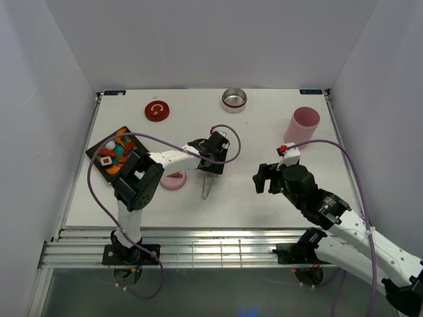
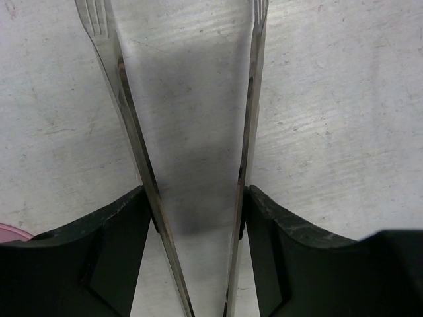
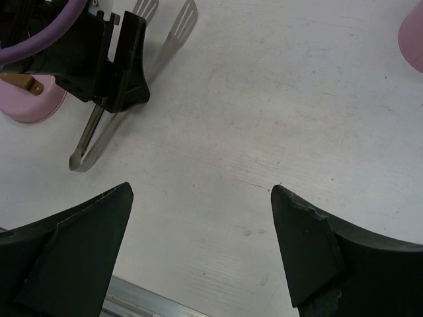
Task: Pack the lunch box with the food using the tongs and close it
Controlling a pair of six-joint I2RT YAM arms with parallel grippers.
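Observation:
Metal tongs (image 1: 207, 185) with slotted ends are between the fingers of my left gripper, which is partly open around both arms of the tongs, low over the table. My right gripper stands open with nothing between its fingers, to the right of the tongs. The lunch box (image 1: 110, 168) at the left holds colourful food pieces. A pink round dish (image 1: 169, 184) with a brown piece on it sits just left of the tongs, partly behind the left arm.
A red disc (image 1: 157, 112) lies at the back left, a steel bowl (image 1: 234, 99) at the back middle, and a pink cup (image 1: 300, 129) at the back right. The table's front middle, right of the tongs, is clear.

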